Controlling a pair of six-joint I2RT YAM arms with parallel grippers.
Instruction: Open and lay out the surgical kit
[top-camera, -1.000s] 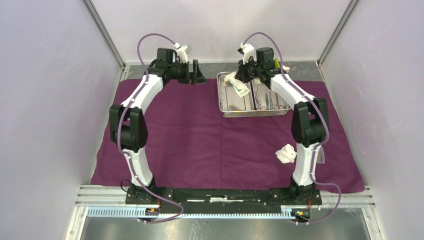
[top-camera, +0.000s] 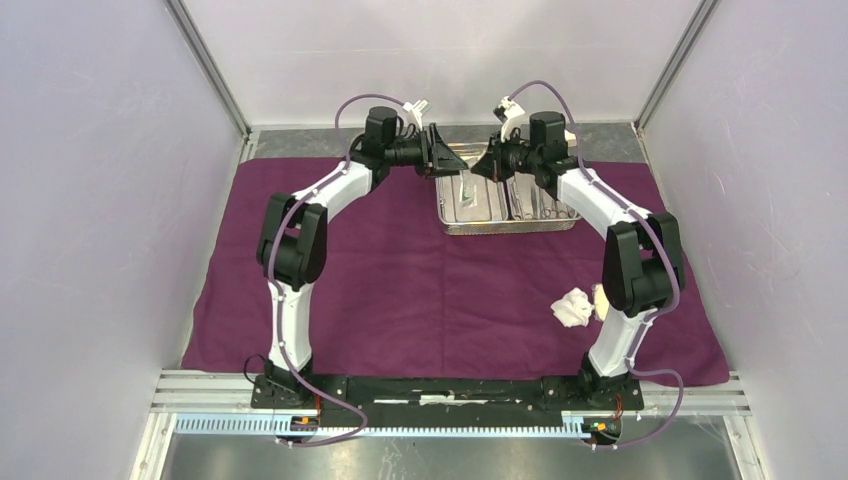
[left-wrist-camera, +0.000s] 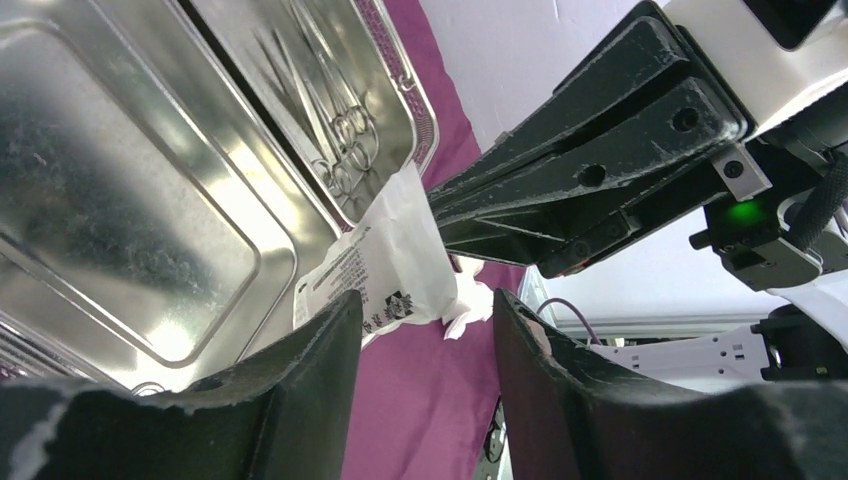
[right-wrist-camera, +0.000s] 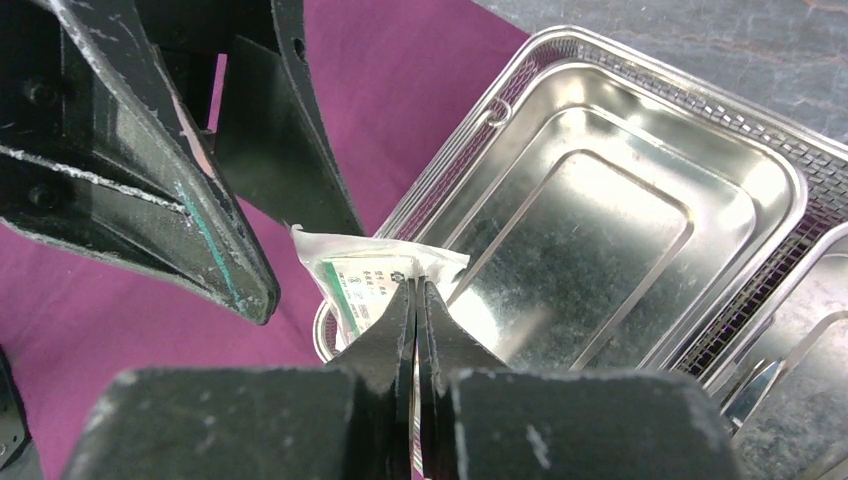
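Note:
A white paper packet with green edging (right-wrist-camera: 355, 290) hangs from my right gripper, which is shut on it, over the steel tray kit (top-camera: 500, 228). My left gripper stands open beside the packet, its fingers either side of the packet's near end in its wrist view; they do not visibly touch it. Scissor-like instruments (left-wrist-camera: 350, 140) lie in the tray's right compartment; the left compartment (right-wrist-camera: 600, 240) looks bare.
A crumpled white cloth (top-camera: 572, 307) lies at the front right of the purple drape (top-camera: 380, 290). The drape's middle and left are clear. Walls stand at both sides and the back.
My left gripper has moved right, up to the packet. My right gripper has shifted toward the front and a little up with the packet, which now hangs more upright.

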